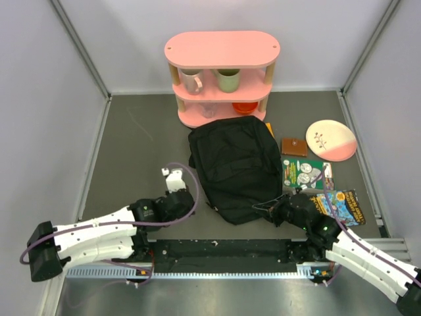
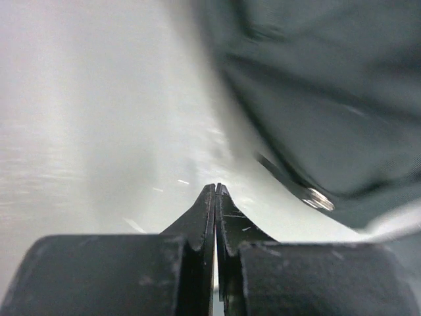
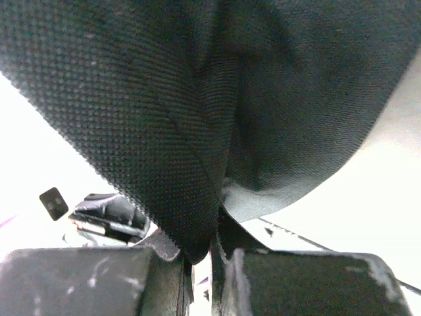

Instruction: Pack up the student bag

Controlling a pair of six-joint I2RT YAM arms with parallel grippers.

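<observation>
In the top view a black bag (image 1: 233,155) lies flat in the middle of the table, its near end slanting to the right. My right gripper is shut on a fold of the bag's black fabric (image 3: 158,131), at the bag's near right side. My left gripper is shut, with nothing showing between its fingers, and stands apart from the bag on its left. The left wrist view is blurred; there the bag's edge carries a metallic zipper pull (image 2: 319,199). Books lie at the right: a green one (image 1: 306,172) and a blue one (image 1: 337,205), partly behind the right arm.
A pink shelf (image 1: 222,49) with cups and a red bowl stands at the back, close to the bag's far end. A brown wallet (image 1: 294,147) and a plate (image 1: 331,140) lie at the right. The left part of the table is bare.
</observation>
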